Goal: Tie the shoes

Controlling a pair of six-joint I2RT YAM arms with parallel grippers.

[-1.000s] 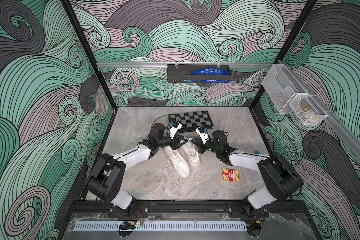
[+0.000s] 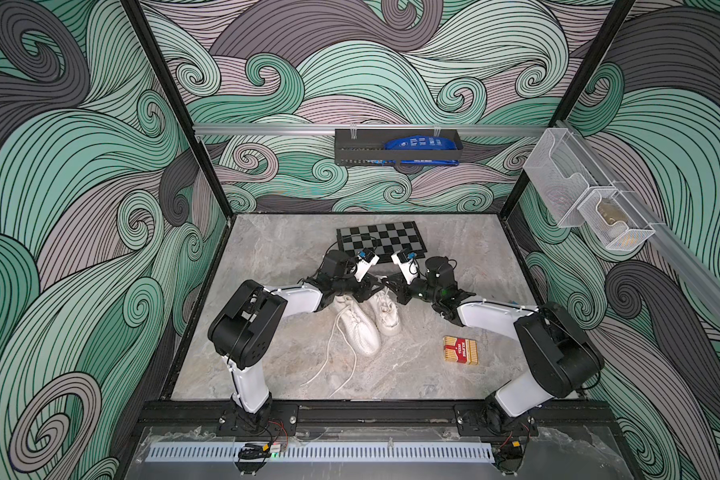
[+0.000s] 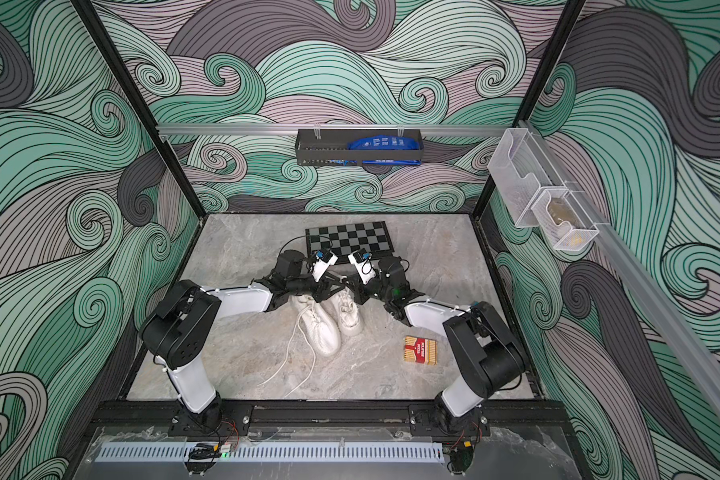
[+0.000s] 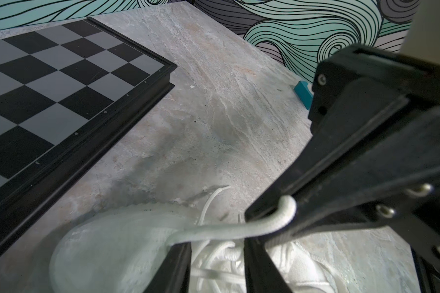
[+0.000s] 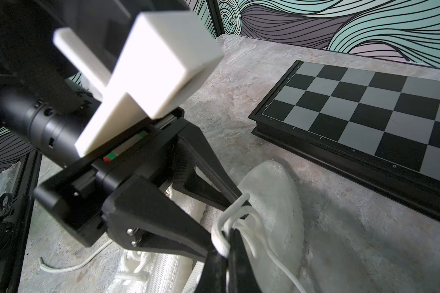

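Two white sneakers lie at the table's centre: the left shoe (image 2: pixel 358 332), with long loose laces, and the right shoe (image 2: pixel 388 316), under both grippers. My left gripper (image 2: pixel 373 286) and right gripper (image 2: pixel 390 284) meet over the right shoe's laces. In the left wrist view a lace (image 4: pixel 244 228) arches above the left fingertips, which stand part open. In the right wrist view lace loops (image 5: pixel 220 234) hang at the tips of my right gripper, which is shut; the left gripper's fingers reach in there. Whether either grips the lace is hard to tell.
A checkerboard (image 2: pixel 380 236) lies just behind the shoes. A red-and-yellow pack (image 2: pixel 460 349) is at the front right. Wall-mounted bins and a tray hang above. The table's left side and back corners are clear.
My left arm has moved right, bringing its gripper in toward the right gripper over the laces. The right arm has moved only slightly.
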